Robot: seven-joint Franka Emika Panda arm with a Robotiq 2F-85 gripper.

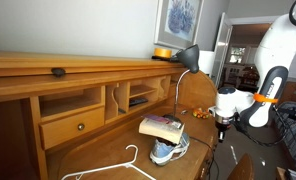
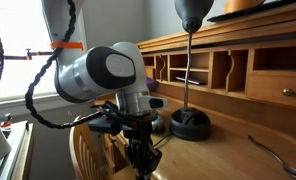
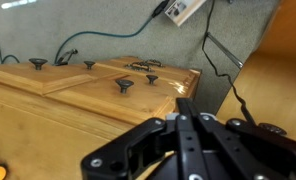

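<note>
My gripper [image 1: 222, 133] points downward off the right end of the wooden desk. In exterior view 2 the gripper [image 2: 144, 168] is low in the frame, and nothing shows hanging from it. The wrist view has the dark fingers close together at the lower middle, with no object visible between them; how far apart they stand is unclear. Far below, a pale flat object [image 3: 185, 10] with a dark cable near it lies on the grey floor [image 3: 118, 30], cut off by the top edge.
On the desk are a white hanger [image 1: 113, 165], a shoe [image 1: 168, 150], a book [image 1: 162, 127] and a lamp [image 1: 189, 57]. Drawer fronts with dark knobs [image 3: 127, 85] lie just beyond the gripper. Cables trail over the floor.
</note>
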